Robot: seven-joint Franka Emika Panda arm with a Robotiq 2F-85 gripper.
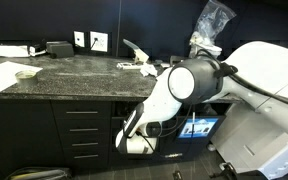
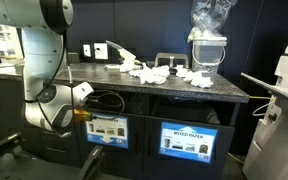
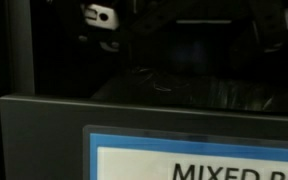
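Observation:
My gripper is open, its two fingers showing as metal parts at the top left and top right of the wrist view. Between them is a dark opening in the cabinet, with nothing held. Inside the opening lies a shiny black bag [image 3: 174,84]. Below it runs a dark front panel [image 3: 44,125] bearing a blue-edged label [image 3: 224,150] that reads "MIXED PA", cut off by the frame. In exterior view 2 the white arm [image 2: 52,108] hangs low before the cabinet, beside the left label [image 2: 107,128]; the fingertips are too small to make out.
Above the cabinet is a dark countertop [image 1: 89,78] with crumpled white paper [image 2: 154,74], a round tin [image 1: 25,74] and a clear plastic bag [image 1: 212,22] at the back. Another "MIXED PAPER" label [image 2: 187,141] is further right. Drawers [image 1: 82,130] stand left of the arm.

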